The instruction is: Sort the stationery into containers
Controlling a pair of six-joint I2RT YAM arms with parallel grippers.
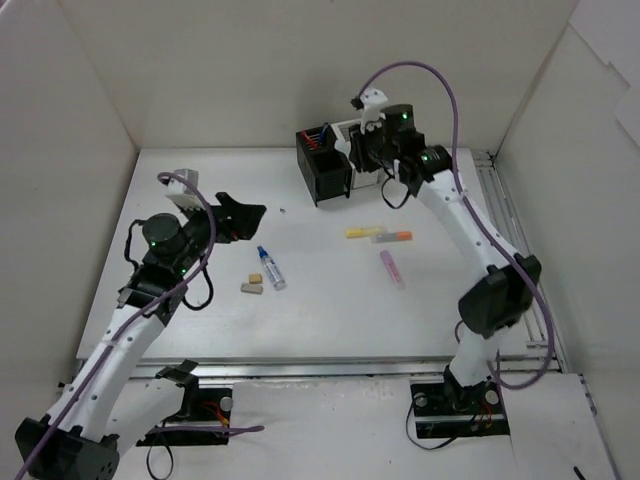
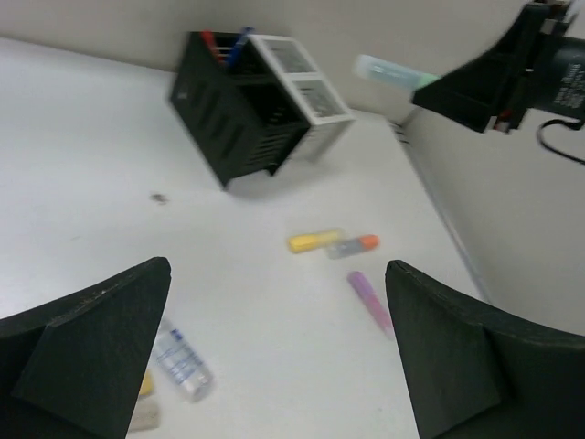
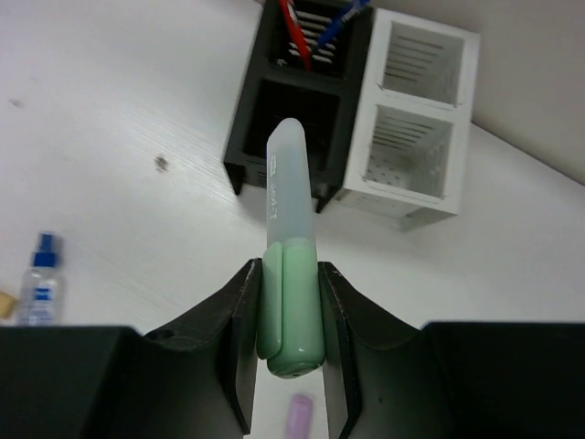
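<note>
A green-and-clear highlighter is held in my right gripper, shut around its green end, with the clear end pointing outward. In the top view this gripper hovers over the containers. The black container has red and blue pens in its far compartment; its near one looks empty. Beside it is the white container, both compartments empty. My left gripper hangs open above the left of the table, its fingers wide apart. A yellow marker, an orange marker and a pink marker lie at the centre right.
A bottle with a blue cap lies left of centre, near two small blocks. A tiny dark bit rests left of the black container. The front middle of the table is clear.
</note>
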